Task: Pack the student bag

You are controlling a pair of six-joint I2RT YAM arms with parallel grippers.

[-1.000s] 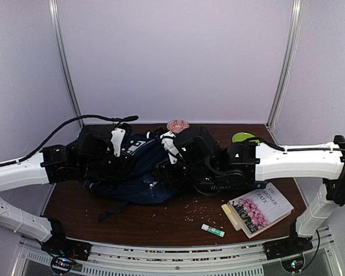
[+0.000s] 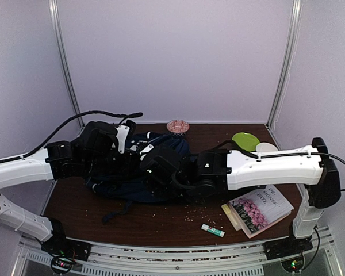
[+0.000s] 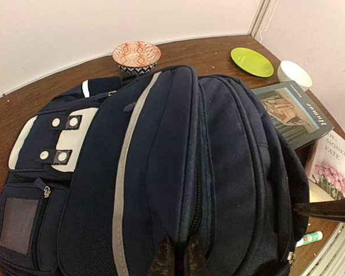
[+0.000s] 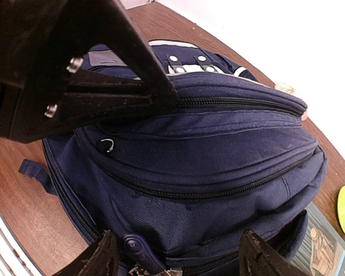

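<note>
The navy backpack lies on the table with its zipped compartments facing up, mostly hidden by both arms in the top view. My left gripper is shut on the bag at the zippered edge of a compartment, at the bottom of the left wrist view. My right gripper is open, low over the front part of the bag; a zipper pull shows near its left finger. The book with pink flowers, the grey-green book and the glue stick lie at the bag's right.
An orange patterned bowl stands behind the bag, with a green plate and white bowl at the back right. Small crumbs lie on the bare front of the table. Walls bound the sides and back.
My right arm has moved left across the bag, closer to my left gripper. The left arm moved slightly to the right and toward the back.
</note>
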